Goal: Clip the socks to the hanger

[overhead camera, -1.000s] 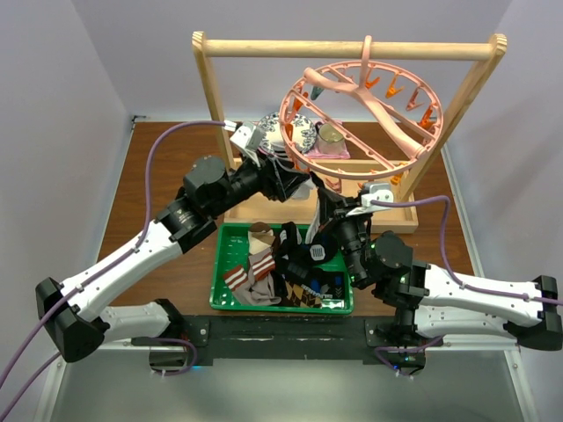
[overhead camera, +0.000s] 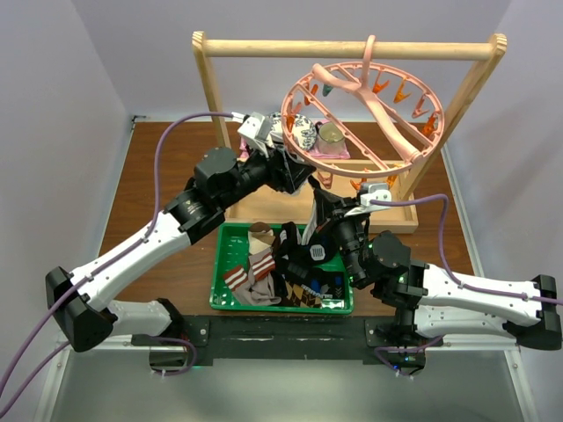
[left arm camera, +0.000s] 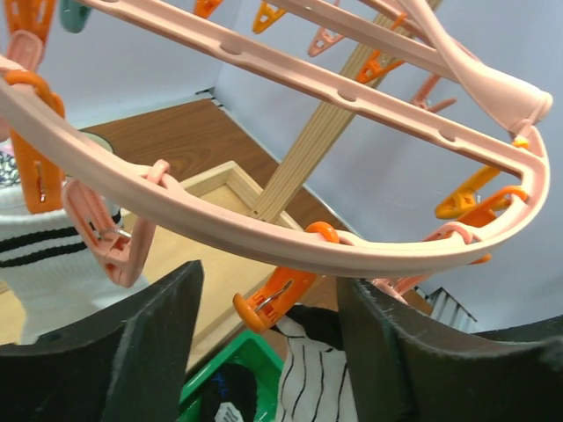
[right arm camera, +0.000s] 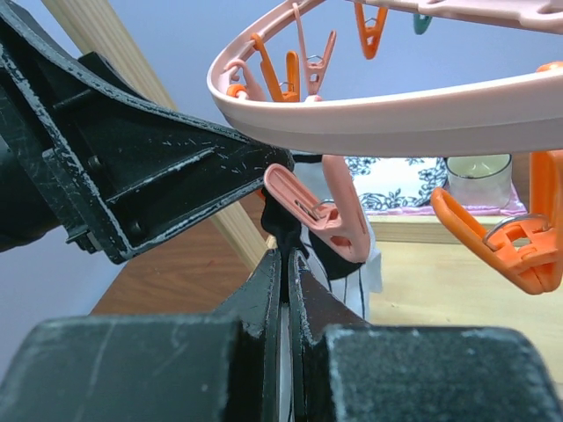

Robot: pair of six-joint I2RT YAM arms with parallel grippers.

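Note:
The pink clip hanger (overhead camera: 405,164) hangs from the wooden rack. My left gripper (overhead camera: 295,176) is at its front-left; in its own view the fingers stand apart, below an orange clip (left arm camera: 273,299). A white sock with black stripes (left arm camera: 44,272) hangs behind a pink clip (left arm camera: 110,237). My right gripper is shut just below a pink clip (right arm camera: 317,211), with a black-and-white striped sock at its tips, partly hidden; whether it pinches the sock is hard to see.
A green tray (overhead camera: 215,281) of socks sits below. A wooden base (overhead camera: 255,207), floral cloth and a jar (right arm camera: 478,180) are behind.
My left gripper has shifted slightly back and to the right along the hanger since a second ago; the hanger has swayed slightly. The right arm is nearly still.

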